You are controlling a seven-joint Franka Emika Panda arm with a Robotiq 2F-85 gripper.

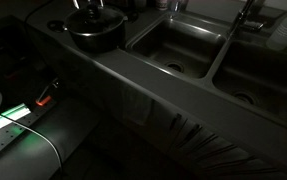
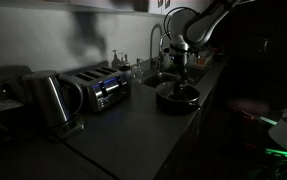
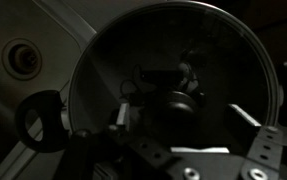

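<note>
A dark pot (image 1: 98,38) with a glass lid (image 3: 113,55) stands on the counter beside the sink. At the lid's centre is a round black knob (image 3: 179,103). My gripper is open above the lid, its fingertips (image 3: 123,115) spread to either side of the knob in the wrist view. Whether they reach down to the knob's height I cannot tell in this dim light. From the second exterior view, the arm (image 2: 186,27) comes down over the pot from above.
A double steel sink (image 1: 178,45) lies right beside the pot. Along the wall stand a toaster (image 2: 98,88), a metal kettle (image 2: 55,102) and several bottles.
</note>
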